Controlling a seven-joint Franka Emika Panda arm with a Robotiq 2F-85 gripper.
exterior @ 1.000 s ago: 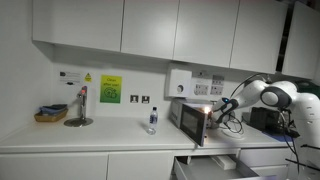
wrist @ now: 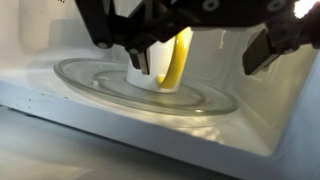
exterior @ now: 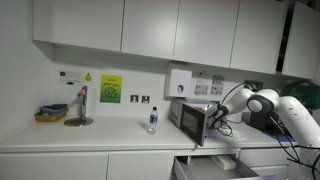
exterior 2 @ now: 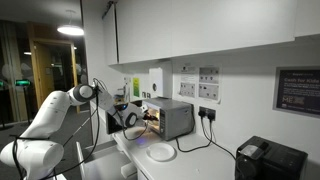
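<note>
In the wrist view a white mug with a yellow handle (wrist: 178, 62) stands on the glass turntable (wrist: 95, 77) inside the microwave. My gripper is open, its two fingers apart; the mug shows beyond and between them, its upper part hidden by the gripper body. I cannot tell whether a finger touches it. From outside, the microwave (exterior 2: 176, 117) sits on the counter with its door (exterior: 193, 123) swung open, and the arm reaches in at its front. The mug is not discernible in the exterior views.
A white plate (exterior 2: 161, 152) lies on the counter beside the microwave. A black appliance (exterior 2: 270, 158) stands farther along. A bottle (exterior: 153, 121) is left of the microwave, and below it a drawer (exterior: 215, 167) is pulled out. The counter's left stretch is largely clear.
The arm has shifted left in exterior view 1, bringing the gripper closer to the microwave opening. The door and the counter items look unmoved.
</note>
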